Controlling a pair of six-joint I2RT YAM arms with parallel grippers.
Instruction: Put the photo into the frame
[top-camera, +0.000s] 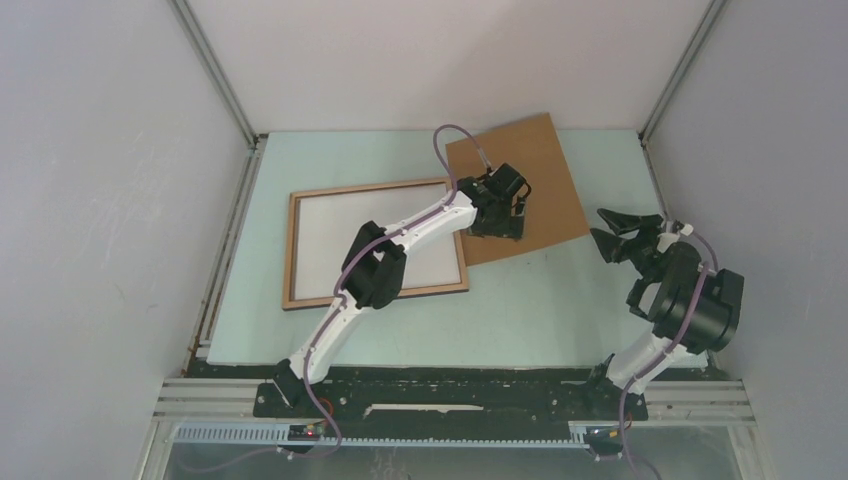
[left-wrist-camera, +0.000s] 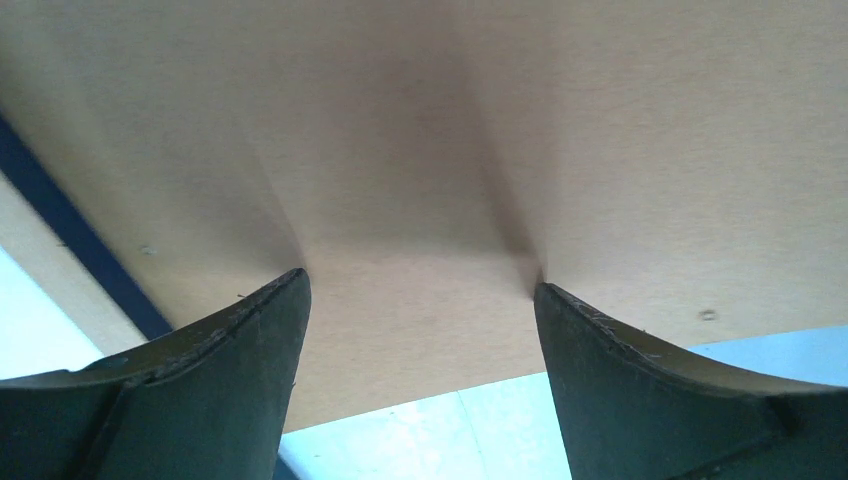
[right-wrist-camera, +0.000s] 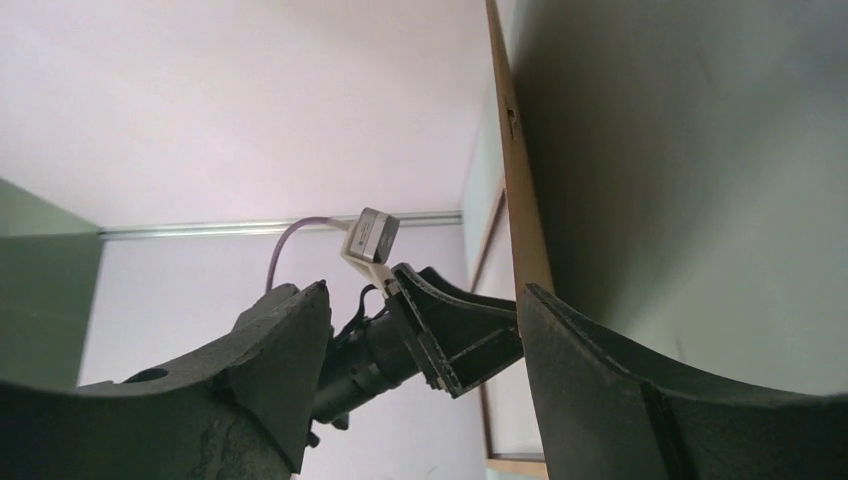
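A wooden-edged frame (top-camera: 466, 278) with a white inside lies left of centre in the top view. Against its right side is a brown board (top-camera: 550, 190), slanted up to the right; no printed picture face shows on it. Over the board's left part my left gripper stands open, its fingers apart above the brown surface. My right gripper is beside the board's right corner, also with its fingers apart. In the right wrist view one of its fingers (right-wrist-camera: 575, 370) overlaps the board's thin edge (right-wrist-camera: 525, 215); whether they touch is unclear.
The pale green table (top-camera: 470, 335) is clear in front of the frame and board. A white wall (top-camera: 430, 60) rises behind them. My left arm (top-camera: 375, 270) crosses over the frame and hides part of it.
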